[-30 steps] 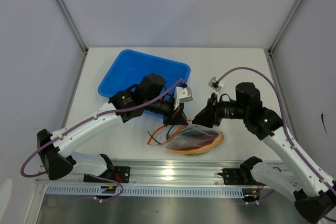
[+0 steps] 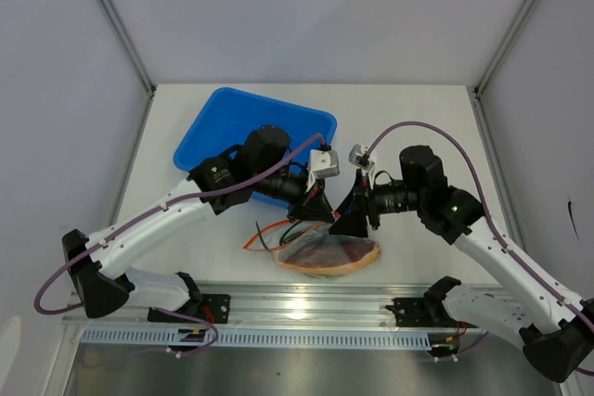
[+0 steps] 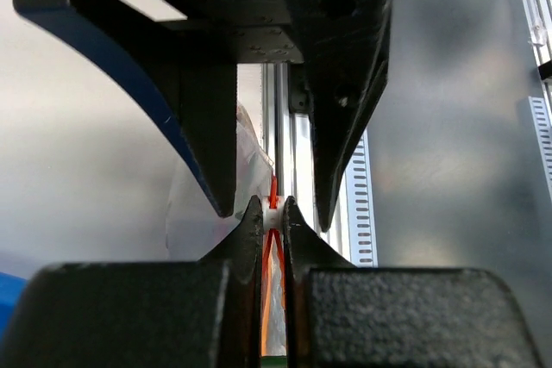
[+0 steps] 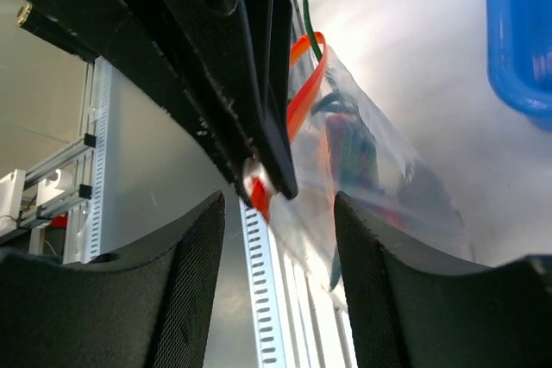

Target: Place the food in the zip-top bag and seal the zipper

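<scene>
The clear zip top bag (image 2: 329, 252) with red zipper edge and brownish food inside lies at the table's front, below both grippers. My left gripper is shut on the bag's red zipper end, at a small white piece. My right gripper is open, its fingers close around that zipper end, just beside the left fingertips; in the left wrist view its dark fingers hang above the left tips. The right wrist view shows the bag's clear film (image 4: 397, 187) hanging from the held end, with a green strip along it.
A blue bin (image 2: 213, 127) stands at the back left behind the left arm. The table's right and back right parts (image 2: 418, 118) are bare. The metal rail (image 2: 297, 294) runs along the front edge, close under the bag.
My right gripper has moved left, closer to the left gripper's tips. The left gripper has shifted slightly, and the bag has slid a little to the left.
</scene>
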